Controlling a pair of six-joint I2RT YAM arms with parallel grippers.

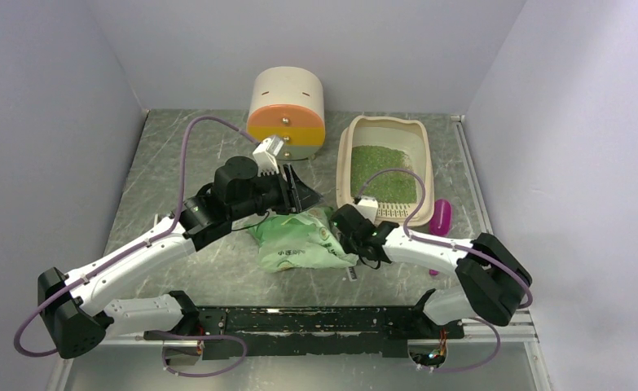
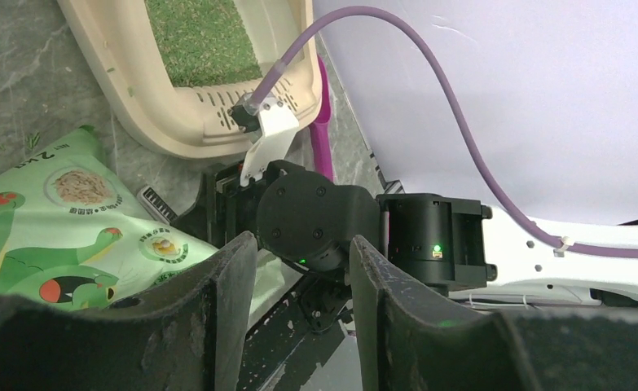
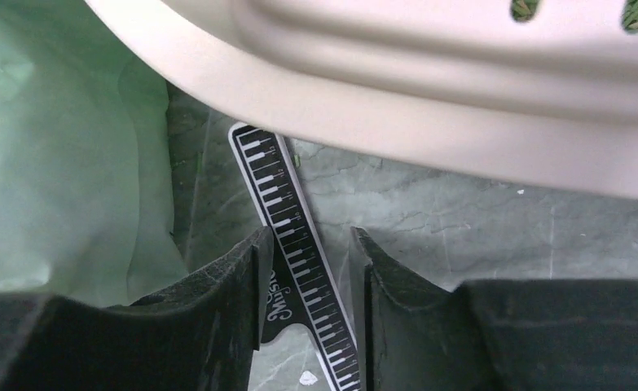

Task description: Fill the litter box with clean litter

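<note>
The beige litter box holds green litter. A green-and-white litter bag lies in front of it, left of centre. My left gripper is open above the bag, nothing between its fingers. My right gripper is low between the bag and the box's front rim, its fingers apart over a black piano-print strip on the table.
A cream cabinet with coloured drawers stands at the back, left of the box. A magenta scoop lies right of the box. The table's left part is mostly clear.
</note>
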